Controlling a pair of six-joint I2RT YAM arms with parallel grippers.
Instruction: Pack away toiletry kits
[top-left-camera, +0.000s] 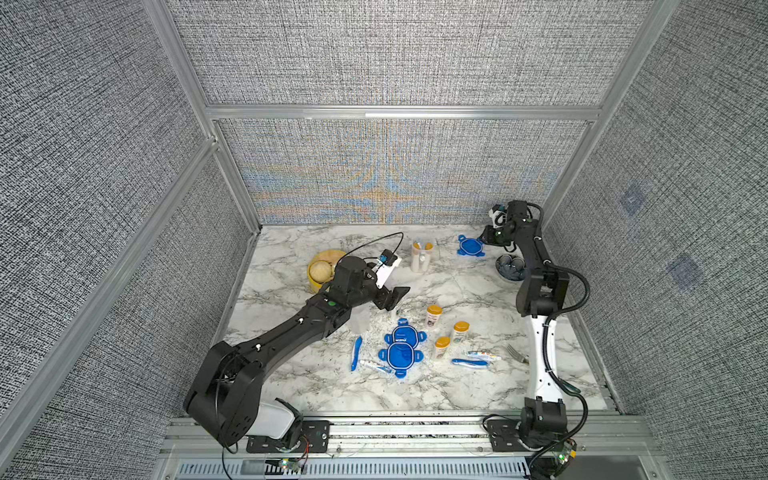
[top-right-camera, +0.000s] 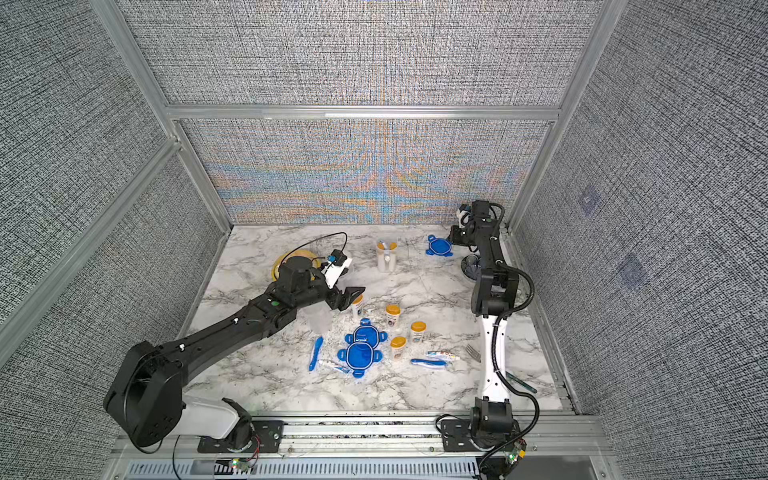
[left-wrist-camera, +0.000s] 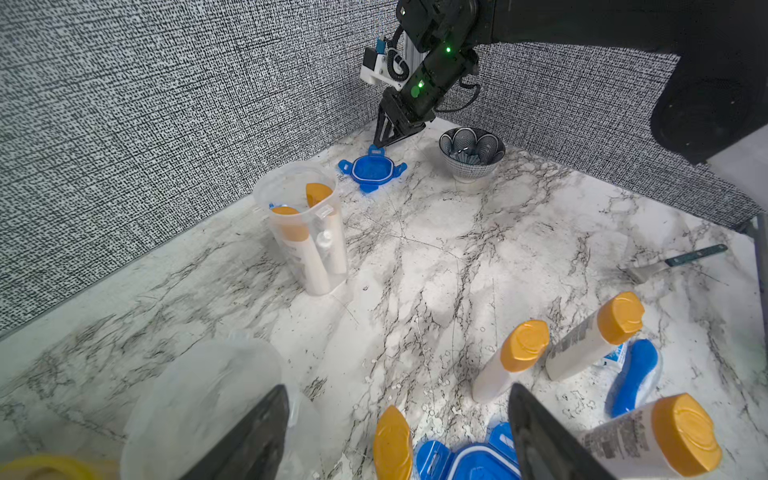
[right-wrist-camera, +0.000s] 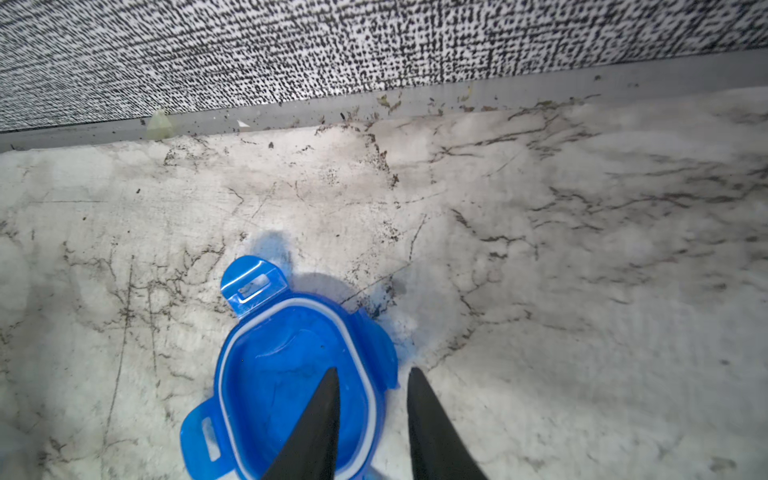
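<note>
At the back right, a blue lid (right-wrist-camera: 288, 376) lies on the marble table, with my right gripper just over its right side, fingers part open and nothing visibly between them. A clear container (left-wrist-camera: 300, 232) with orange-capped bottles stands at the back middle. My left gripper hangs part open beside an empty clear container (left-wrist-camera: 200, 400). Orange-capped bottles (top-left-camera: 461, 329), two overlapping blue lids (top-left-camera: 401, 357) and toothbrushes (top-left-camera: 470, 362) lie in the front middle.
A yellow bowl (top-left-camera: 314, 280) stands on the left, a patterned bowl (left-wrist-camera: 472, 164) with items at the right. A spatula (left-wrist-camera: 688, 258) lies at the front right. The back middle table around the container is fairly clear.
</note>
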